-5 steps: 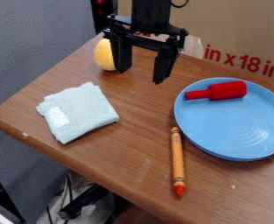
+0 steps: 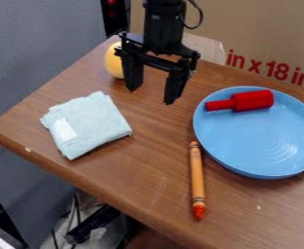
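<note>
My black gripper (image 2: 154, 76) hangs over the back middle of the wooden table, open, with nothing visible between its fingers. Behind its left finger is a round yellow object (image 2: 113, 60), partly hidden. A folded pale cloth (image 2: 86, 124) lies at the left. A blue plate (image 2: 255, 146) at the right holds a red cylindrical object (image 2: 249, 100) with a narrower end near its back left. An orange crayon (image 2: 197, 182) lies lengthwise in front, left of the plate.
A cardboard box (image 2: 258, 39) with printed red text stands behind the table. The table's left edge drops to a grey floor area with cables. The middle of the table is clear.
Over the last second my gripper has moved slightly left and dropped a little. The objects on the table have not visibly moved.
</note>
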